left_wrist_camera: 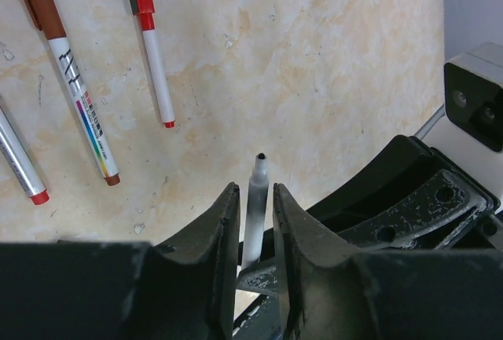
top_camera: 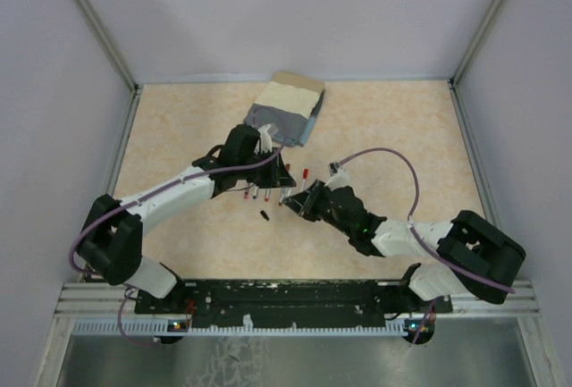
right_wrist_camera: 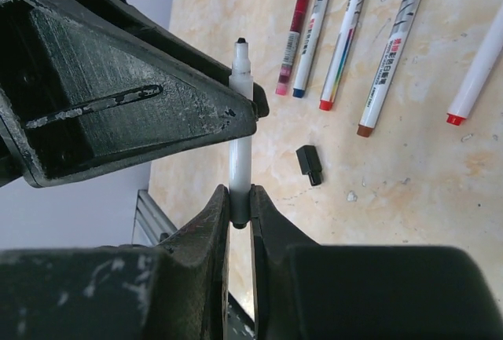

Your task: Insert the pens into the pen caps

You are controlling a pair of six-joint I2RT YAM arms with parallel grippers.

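Note:
A white pen with a black tip (right_wrist_camera: 241, 81) stands upright in the right wrist view, its lower end pinched by my right gripper. My left gripper reaches across from the side, its slightly parted fingers on either side of the same pen (left_wrist_camera: 255, 218), with narrow gaps showing in the left wrist view. In the top view, the left gripper (top_camera: 288, 184) and right gripper (top_camera: 286, 202) meet near the table's middle. A loose black cap (right_wrist_camera: 310, 165) lies on the table, also visible as a small dark cap (top_camera: 264, 215) from above.
Several capped markers lie alongside, including a brown marker (left_wrist_camera: 82, 112) and a red-capped marker (left_wrist_camera: 155, 61). A folded cloth (top_camera: 286, 105) rests at the back. Bare table (top_camera: 402, 128) stretches to the right.

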